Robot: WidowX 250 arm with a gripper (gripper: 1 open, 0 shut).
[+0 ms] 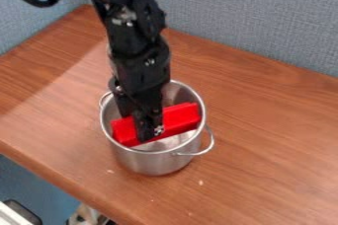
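Note:
A steel pot (pixel 161 162) with side handles stands on the wooden table. In it, near rim height, a red rectangular block (pixel 179 117) lies slantwise. My black gripper (pixel 142 126) reaches down from above into the pot and is shut on the red object, around its middle; the far fingertip is hard to make out.
The wooden table (pixel 264 140) is clear to the right and left of the pot. A grey wall (pixel 251 17) runs behind it. The table's front edge is at the lower left, with a floor and some small items below.

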